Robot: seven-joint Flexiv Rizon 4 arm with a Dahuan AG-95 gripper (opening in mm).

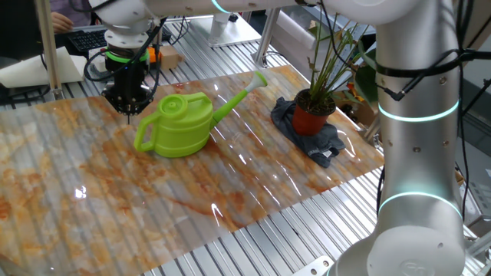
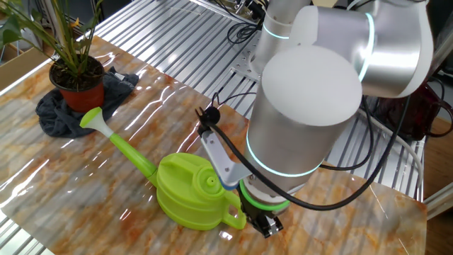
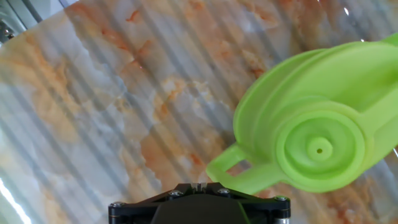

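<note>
A light green watering can (image 1: pixel 182 126) stands upright on the marbled sheet, its long spout pointing toward the potted plant. My gripper (image 1: pixel 129 119) hangs just beyond the can's handle side, pointing down. From above, the can (image 3: pixel 320 134) fills the right of the wrist view. Its looped handle (image 3: pixel 225 167) lies close to the tips of my gripper, which are together with nothing visible between them. Whether the tips are level with the handle cannot be told. In the second exterior view, the gripper (image 2: pixel 269 228) is beside the can's handle (image 2: pixel 235 212).
A plant in a brown-red pot (image 1: pixel 310 115) stands on a dark cloth (image 1: pixel 321 146) near the spout end. Clear marbled sheet (image 1: pixel 77 207) covers the table's left and front. A keyboard (image 1: pixel 88 40) and a person's hand are behind.
</note>
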